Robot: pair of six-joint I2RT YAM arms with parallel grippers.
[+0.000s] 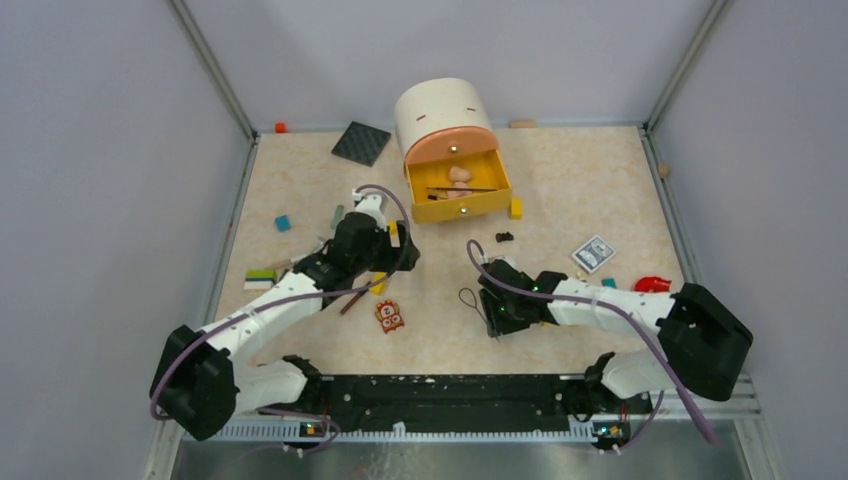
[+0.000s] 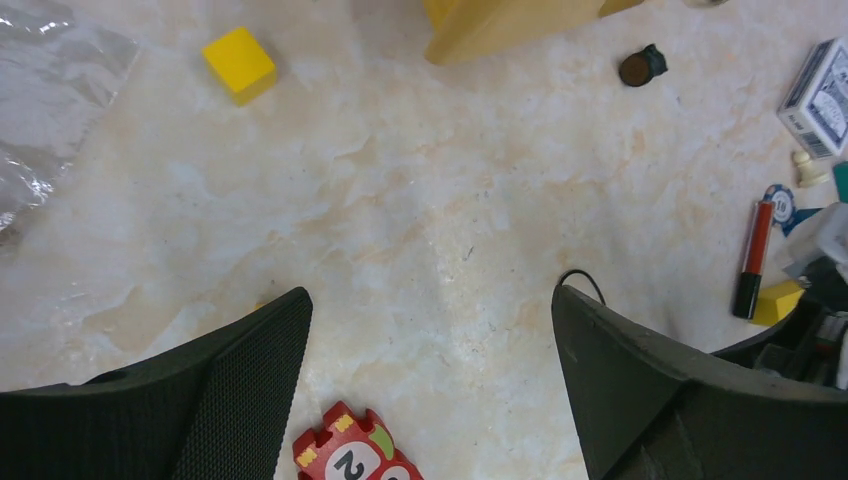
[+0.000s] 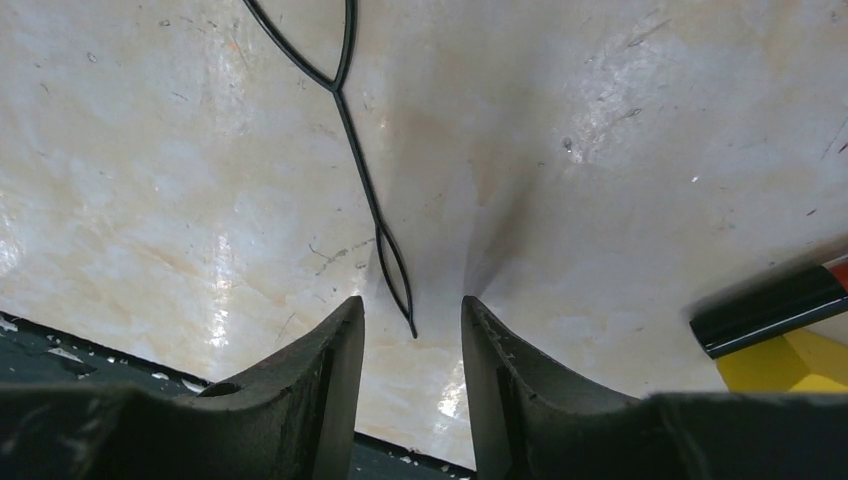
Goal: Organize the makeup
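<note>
A thin black wire tool (image 1: 468, 298) with a looped end lies flat on the table; in the right wrist view its narrow tip ends between the fingertips. Over that tip end is my right gripper, part open, with the tool apparently still on the surface below. My left gripper stands open over bare table, nothing between its fingers. At the back, the cream case (image 1: 440, 108) has its yellow drawer (image 1: 462, 210) pulled out, holding a peach-coloured item (image 1: 459, 174) and dark slender sticks.
An owl-shaped red piece (image 1: 389, 316) lies front left. Near the right arm lie a boxed card (image 1: 593, 254), a red object (image 1: 653, 285) and, in the left wrist view, a red-and-black stick (image 2: 755, 260). A small dark item (image 1: 504, 237) sits before the drawer. Mid-table is mostly clear.
</note>
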